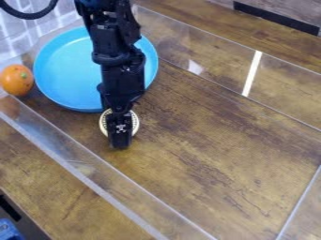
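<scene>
The black gripper (119, 131) reaches down from the top of the camera view, its fingers around or over a round, pale, ridged object (127, 119) on the wooden table, just below a blue bowl (60, 70). The gripper hides part of the round object, and whether the fingers touch it is unclear.
An orange fruit (17, 81) sits left of the bowl. Clear strips or panels cross the wooden surface (226, 159). The centre and right of the table are free. A small blue item (7, 229) shows at the bottom left corner.
</scene>
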